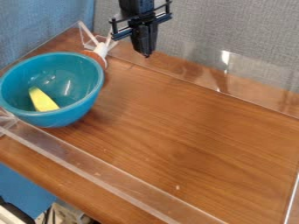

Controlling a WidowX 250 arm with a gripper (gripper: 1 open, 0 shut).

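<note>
My gripper (145, 40) hangs high at the top centre of the camera view, dark and pointing down, its fingers close together with nothing visible between them. Below and to its left, a teal bowl (73, 109) sits on the wooden table (187, 149), holding a yellow object (42, 100). Behind the bowl stands an orange and white object (94, 52) with thin white prongs on top, left of the gripper.
A clear plastic edge runs along the table's back and front-left. A grey padded wall rises behind, a blue one at the left. The middle and right of the table are bare.
</note>
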